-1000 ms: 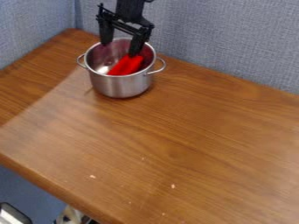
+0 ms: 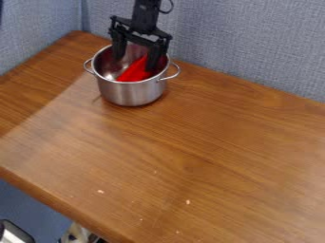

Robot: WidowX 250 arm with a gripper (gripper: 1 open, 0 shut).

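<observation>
A stainless steel pot (image 2: 128,91) with two side handles stands near the back left of the wooden table. A red object (image 2: 137,70) lies inside it. My black gripper (image 2: 135,57) is over the pot from above, its two fingers apart and reaching down inside the rim, one on either side near the red object. Whether the fingertips touch it I cannot tell.
The wooden table (image 2: 216,161) is clear across the middle, front and right. Blue-grey padded walls stand behind and to the left. Some equipment shows below the table's lower left edge.
My gripper has moved lower into the pot, with its fingers now partly inside the rim. The pot has stayed in place.
</observation>
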